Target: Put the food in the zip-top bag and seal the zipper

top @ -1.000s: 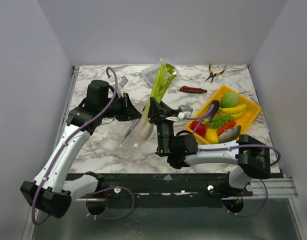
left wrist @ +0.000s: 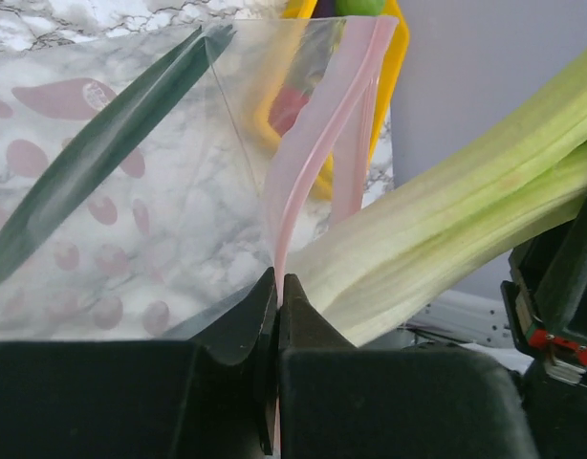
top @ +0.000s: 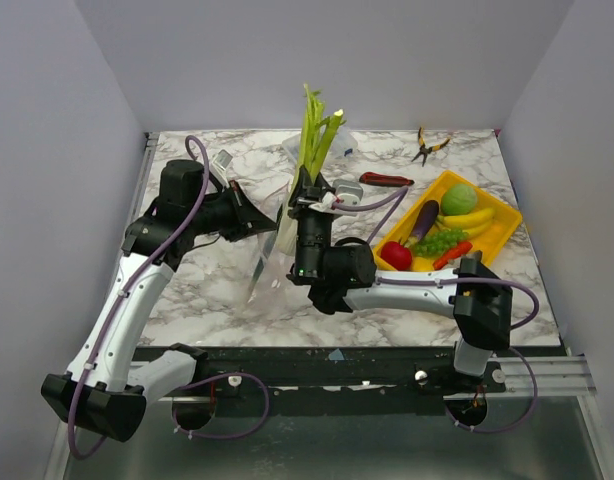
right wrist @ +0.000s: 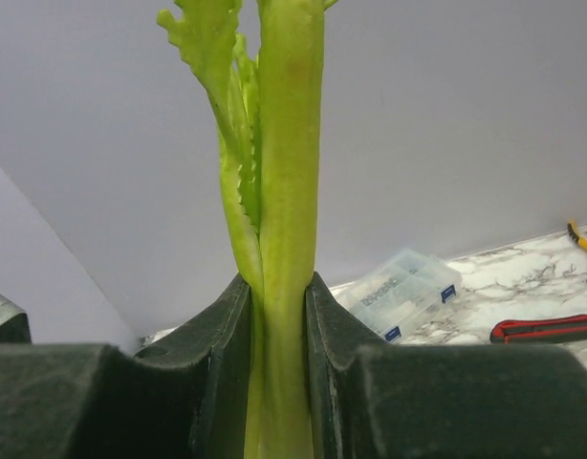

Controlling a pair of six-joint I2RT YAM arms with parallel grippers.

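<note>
The celery (top: pixel 312 140) stands nearly upright, with my right gripper (top: pixel 309 182) shut around its stalks. In the right wrist view the green stalks (right wrist: pixel 289 191) rise between the fingers. My left gripper is shut on the pink rim of the clear zip top bag (left wrist: pixel 198 172). That bag has pink spots and a dark green strip; its mouth is parted near the rim. The pale lower end of the celery (left wrist: pixel 370 287) is close beside the rim in the left wrist view. Whether its base is inside the bag cannot be told.
A yellow bin (top: pixel 508 236) at the right holds several foods, among them an eggplant, bananas and grapes. Behind lie a clear plastic box (right wrist: pixel 403 287), a red-and-black tool (top: pixel 385 180) and yellow-handled pliers (top: pixel 427 146). The front left of the marble table is clear.
My right gripper has shifted left with the celery, which now stands more upright and closer to the left gripper. The left arm has moved slightly left, still at the bag's edge.
</note>
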